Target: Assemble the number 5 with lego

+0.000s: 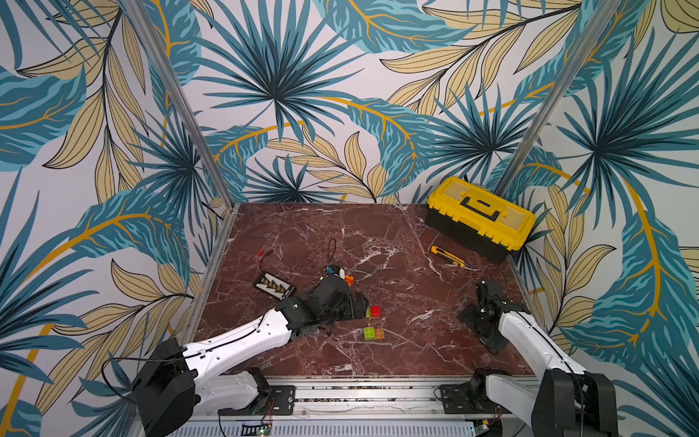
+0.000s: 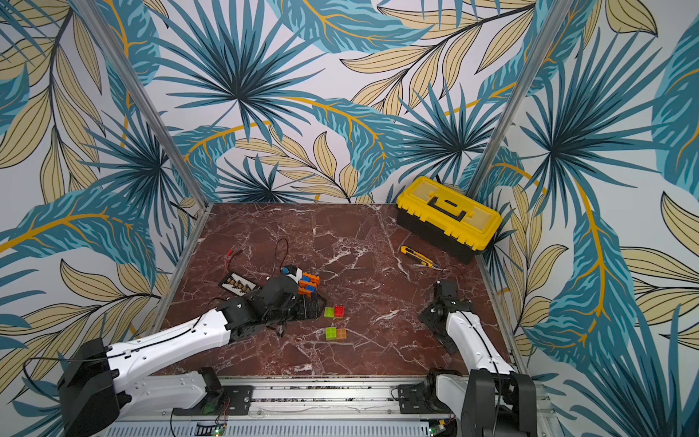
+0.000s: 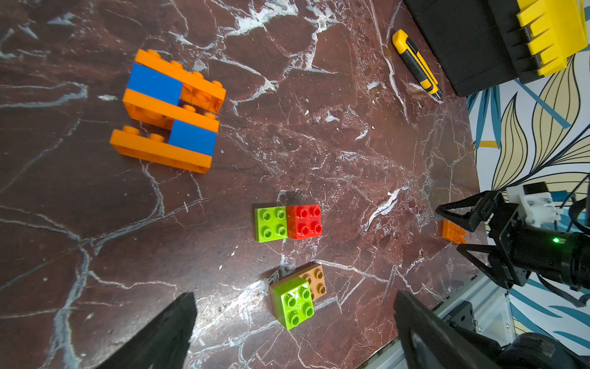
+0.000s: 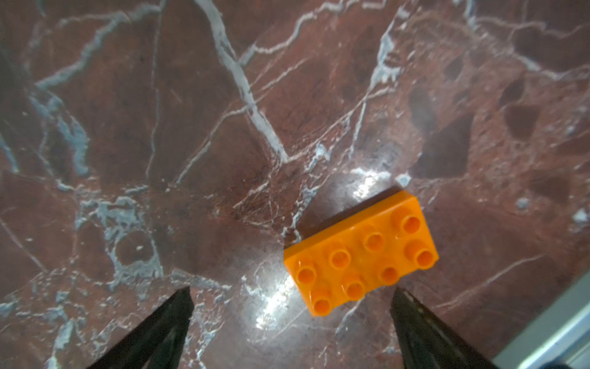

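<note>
An orange and blue brick structure (image 3: pixel 169 113), shaped like a 5, lies on the table at the upper left of the left wrist view. My left gripper is open above the table with nothing between its fingers. Ahead of it are a lime brick (image 3: pixel 271 224) against a red brick (image 3: pixel 304 221), and a second lime brick (image 3: pixel 295 302) joined to a tan brick (image 3: pixel 314 280). A loose orange brick (image 4: pixel 362 251) lies studs up below my right gripper, which is open and empty. In both top views the right arm hides that brick.
A yellow and black toolbox (image 1: pixel 480 215) stands at the back right, with a yellow utility knife (image 1: pixel 447 255) in front of it. Some small parts lie in a white tray (image 1: pixel 274 285) at the left. Between the arms the table (image 1: pixel 422 291) is mostly clear.
</note>
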